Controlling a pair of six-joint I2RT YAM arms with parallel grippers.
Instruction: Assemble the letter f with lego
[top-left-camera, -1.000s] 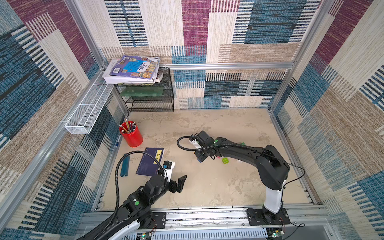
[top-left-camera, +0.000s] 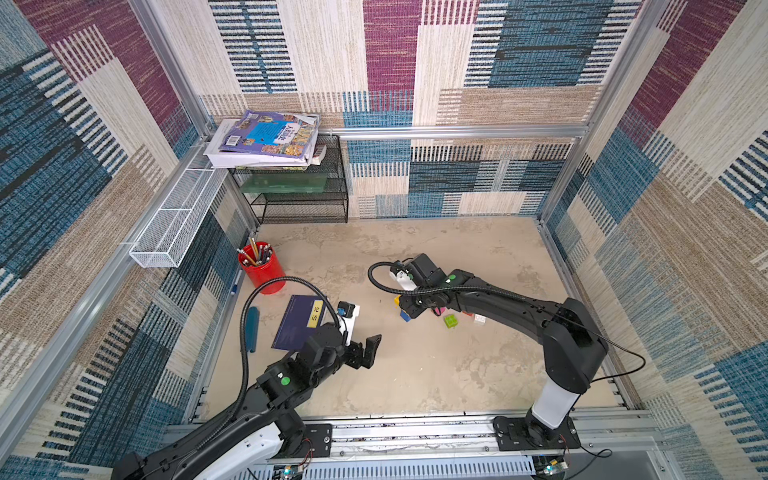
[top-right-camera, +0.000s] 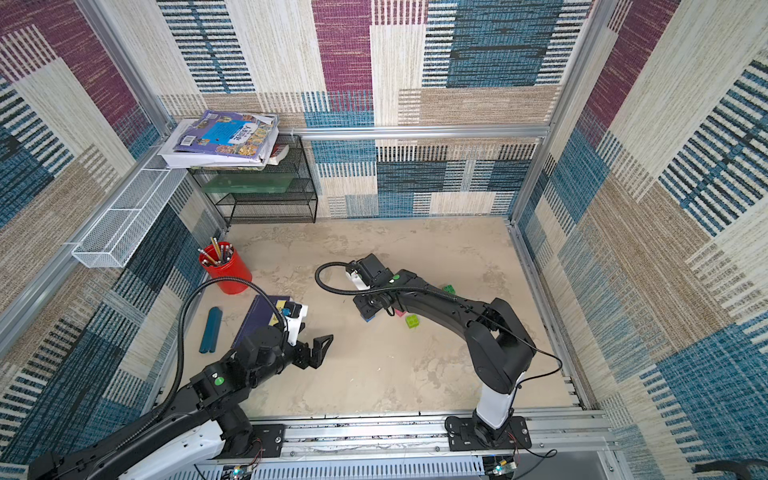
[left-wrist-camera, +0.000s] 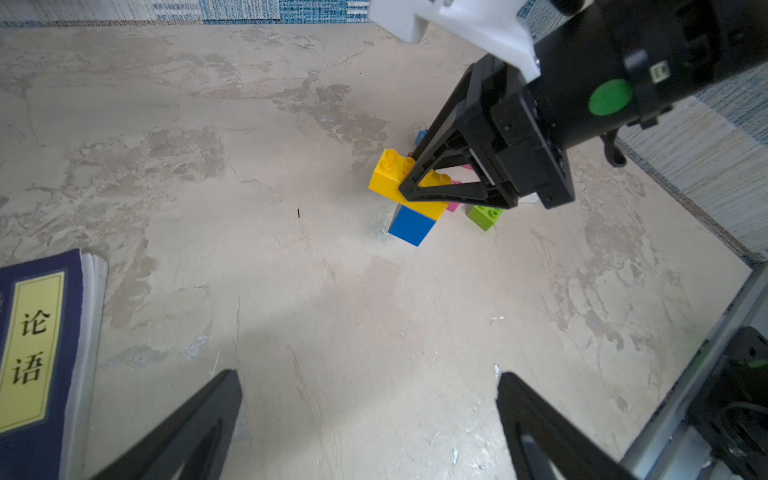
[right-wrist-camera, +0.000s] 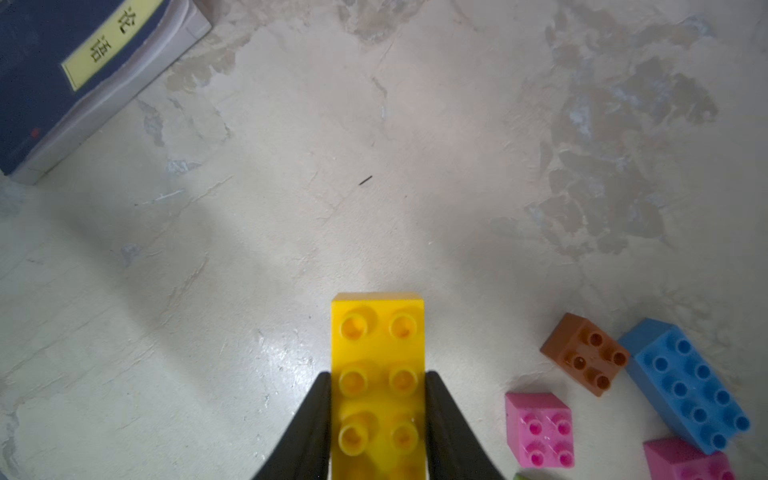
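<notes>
My right gripper is shut on a long yellow brick (right-wrist-camera: 376, 336) over the middle of the table. A blue brick (left-wrist-camera: 412, 224) shows directly beneath the yellow one in the left wrist view; whether they are joined is unclear. A brown brick (right-wrist-camera: 584, 352), a light-blue brick (right-wrist-camera: 684, 384), pink bricks (right-wrist-camera: 537, 428) and a green brick (left-wrist-camera: 485, 216) lie to the right. My left gripper stands open over bare table at the left front, with nothing between its fingers.
A dark blue book (top-left-camera: 292, 324), a red pen cup (top-left-camera: 264, 272) and a teal case (top-left-camera: 251, 328) occupy the left side. A wire shelf (top-left-camera: 296, 208) stands at the back. The front middle of the table is clear.
My left arm has moved up and rightward. My right arm has risen and shifted rightward, with more of the bricks near it showing.
</notes>
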